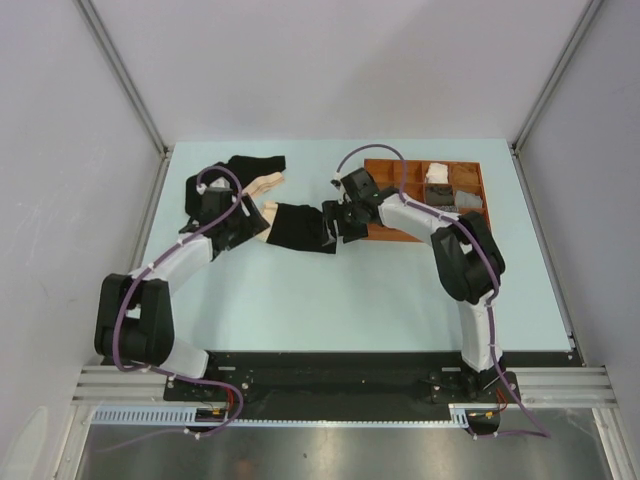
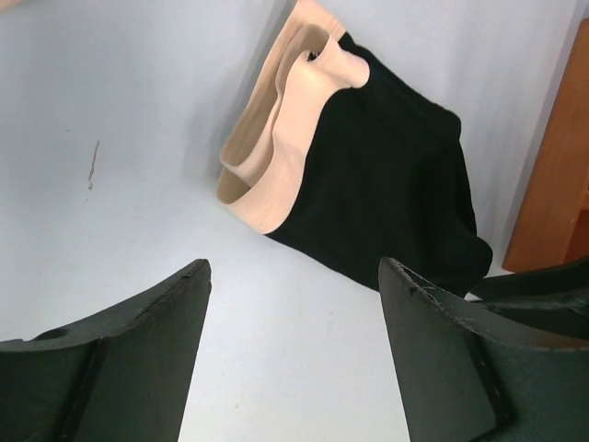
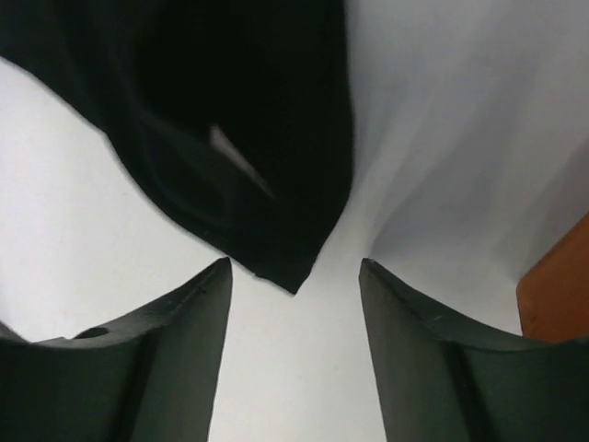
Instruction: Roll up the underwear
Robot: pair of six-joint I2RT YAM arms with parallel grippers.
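Note:
The underwear lies folded on the table, its black body (image 1: 293, 228) between my two grippers and its beige waistband (image 2: 293, 129) toward the left. Creased and partly standing up, the waistband shows clearly in the left wrist view. My left gripper hangs by the waistband end, fingers apart and empty. At the other end, my right gripper is above the table with parted fingers; the narrow black corner (image 3: 281, 258) points into its gap, ungripped. The right wrist view is somewhat blurred.
A second black garment with a beige band (image 1: 265, 184) lies at the back left, partly under the left arm. Close right of my right gripper stands a brown divided box (image 1: 405, 172) holding several folded cloths. The front middle table is clear.

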